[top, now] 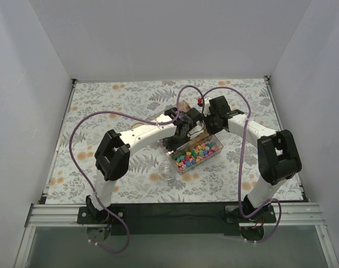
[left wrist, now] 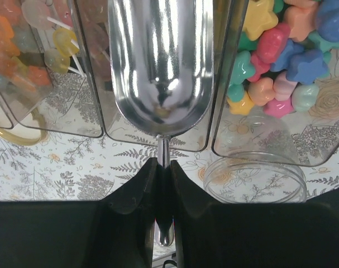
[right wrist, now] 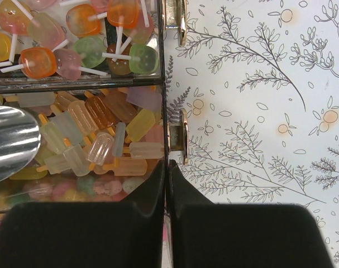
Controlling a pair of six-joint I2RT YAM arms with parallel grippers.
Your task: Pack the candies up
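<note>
A steel scoop (left wrist: 161,67) lies lengthwise in the middle clear bin, its handle clamped by my left gripper; its bowl looks empty. In the right wrist view the scoop's tip (right wrist: 10,139) reaches over wrapped-free popsicle-shaped candies (right wrist: 99,134). My right gripper is shut on the wall of that candy bin (right wrist: 164,106). A neighbouring bin holds lollipop candies (right wrist: 82,56); another holds colourful star and bean candies (left wrist: 281,67). The top view shows both arms meeting over the bins (top: 200,161).
A clear round jar (left wrist: 253,190) stands in front of the right-hand bin. A gold lid (left wrist: 18,134) lies at the left. The patterned table (top: 91,167) is free around the group of bins, which has gold metal fittings (right wrist: 177,137) on one side.
</note>
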